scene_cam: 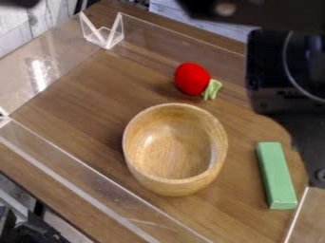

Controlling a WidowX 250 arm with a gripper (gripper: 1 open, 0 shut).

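Note:
A round wooden bowl (174, 166) sits empty in the middle of the wooden board. Behind it, a red vegetable-like object (192, 79) with a pale green end lies on the board. A long light green block (276, 175) lies to the right of the bowl. Dark, blurred parts of the robot hang over the top and right edge of the camera view; I cannot make out the gripper's fingertips or what is between them.
Clear plastic walls (106, 208) border the board, with transparent corner brackets at the back left and left. The board's left part (89, 104) is bare.

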